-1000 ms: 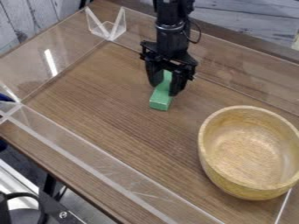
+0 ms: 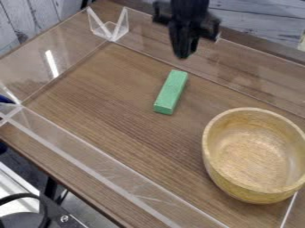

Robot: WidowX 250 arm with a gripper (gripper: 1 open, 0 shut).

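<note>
A green block [image 2: 170,93] lies on the wooden table [image 2: 95,107], left of a large tan bowl [image 2: 251,156]. My dark gripper [image 2: 184,36] is high at the top of the view, above and behind the block and apart from it. It is blurred, so its fingers are unclear.
A clear plastic piece [image 2: 107,24] stands at the back left. The table around the block is open. A dark machine part [image 2: 24,214] is at the lower left edge.
My gripper has moved up and back, away from the green block, which now lies uncovered on the table.
</note>
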